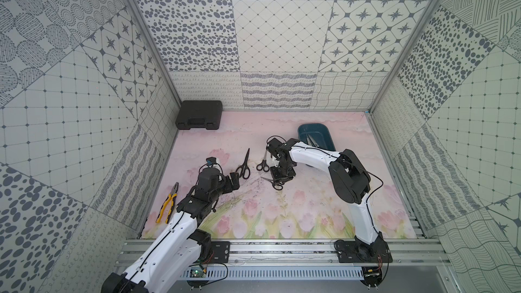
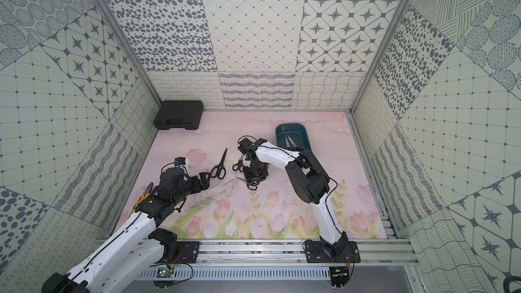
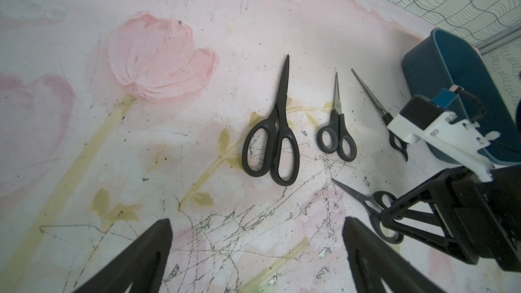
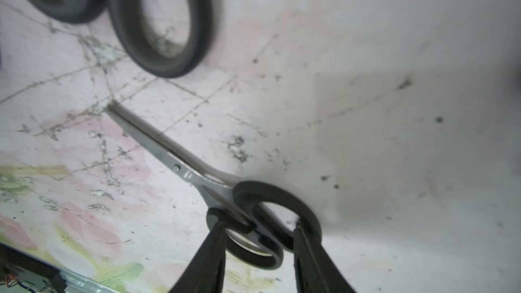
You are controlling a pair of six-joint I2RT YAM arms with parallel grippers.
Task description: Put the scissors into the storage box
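Observation:
Several scissors lie on the table. In the right wrist view, small scissors (image 4: 175, 167) lie with both handle loops just at the fingertips of my right gripper, which are part apart; whether they grip is unclear. Large black scissors (image 3: 279, 116) and other scissors (image 3: 336, 124) lie behind in the left wrist view, with slim scissors (image 3: 369, 89) beside them. The blue storage box (image 2: 292, 128) at the back right holds some scissors. My left gripper (image 1: 233, 181) stands open over the left of the table, nothing between its fingers.
A black case (image 1: 198, 114) sits at the back left. Yellow-handled pliers (image 1: 166, 206) lie at the left front. The table's right side and back middle are fairly clear.

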